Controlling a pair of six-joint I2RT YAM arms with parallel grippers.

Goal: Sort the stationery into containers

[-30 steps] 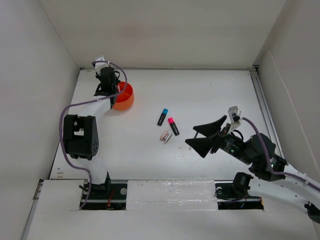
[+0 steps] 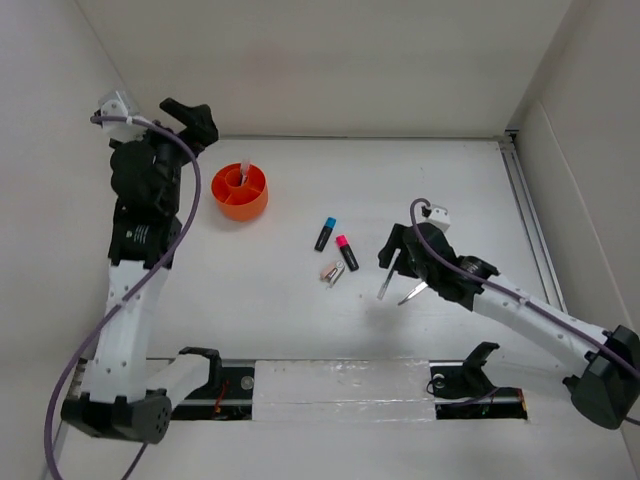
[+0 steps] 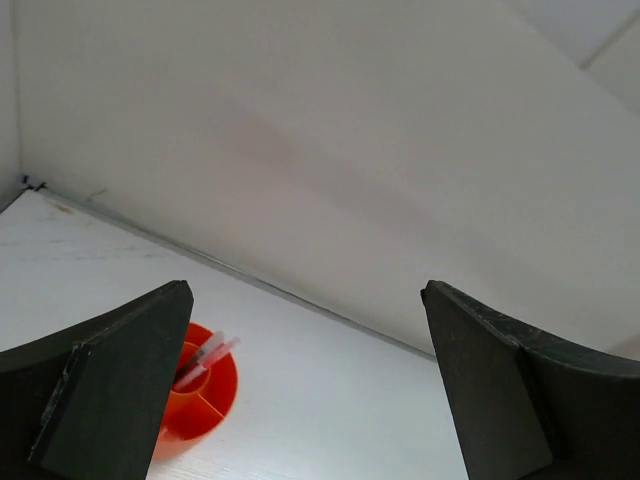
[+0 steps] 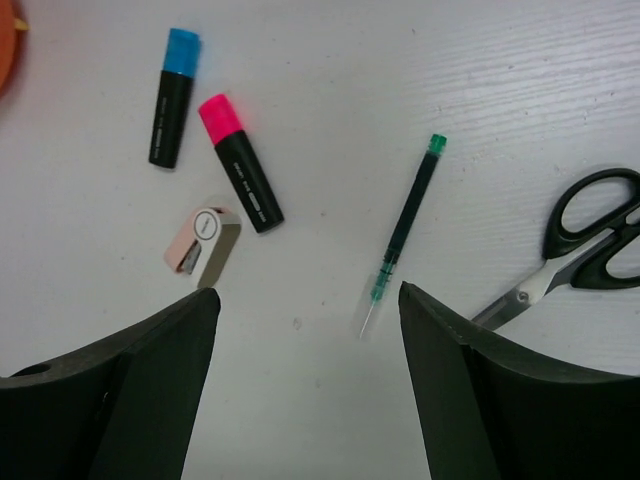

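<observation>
In the top view an orange divided cup (image 2: 239, 210) stands at the back left, holding at least one clear-capped pen (image 3: 205, 360). My left gripper is open and empty, raised to the left of the cup. Over the table's right half, my right gripper points down with its fingers apart and nothing between them. Close to its right fingertip lies a green-ended pen (image 4: 405, 215). Black-handled scissors (image 4: 565, 260) lie farther right. A blue-capped marker (image 4: 174, 100), a pink-capped marker (image 4: 246, 175) and a small stapler (image 4: 208, 245) lie to the left.
The white table (image 2: 300, 190) is otherwise clear between the cup and the markers, and along its back. Walls close in the left, right and far sides. A metal rail (image 2: 535, 220) runs along the right edge.
My left gripper has drawn away from the cup, up and to the left. My right arm has swung and turned, bringing its gripper over the pen; the fingers now point downward.
</observation>
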